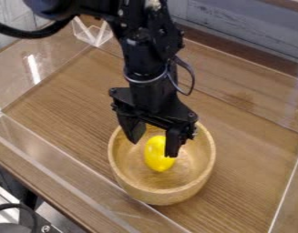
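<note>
A round wooden bowl (138, 189) sits on the wooden table, holding a yellow oval object (159, 157). My black gripper (152, 135) hangs over the bowl, its two fingers apart, one just to the yellow object's left and one at its right edge. Nothing shows held between them.
Bare wooden table (47, 100) surrounds the bowl on the left and right. A clear acrylic stand (93, 29) stands at the back left. A pale wall runs along the back right, and a black cable lies at the lower left.
</note>
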